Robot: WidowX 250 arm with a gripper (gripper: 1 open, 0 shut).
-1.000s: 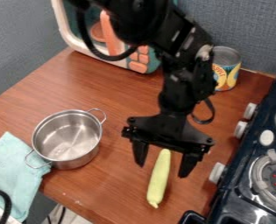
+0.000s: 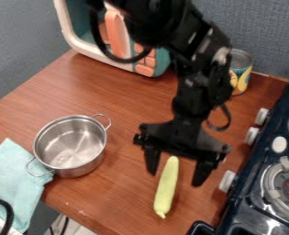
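A pale yellow elongated object [image 2: 165, 191], like a corn cob, lies on the wooden counter below my gripper [image 2: 176, 167]. The gripper hangs over its upper end with the two black fingers spread to either side, open. Whether they touch the object cannot be told from this view.
A steel pot [image 2: 71, 157] and a light blue cloth [image 2: 15, 172] are on the left. A stove [image 2: 267, 170] fills the right side. A can [image 2: 238, 72] and a toy-like white and teal box [image 2: 82, 37] stand at the back. The counter's middle left is clear.
The arm has shifted slightly to the right since a second ago, with the gripper still open above the yellow object. The other objects have not moved.
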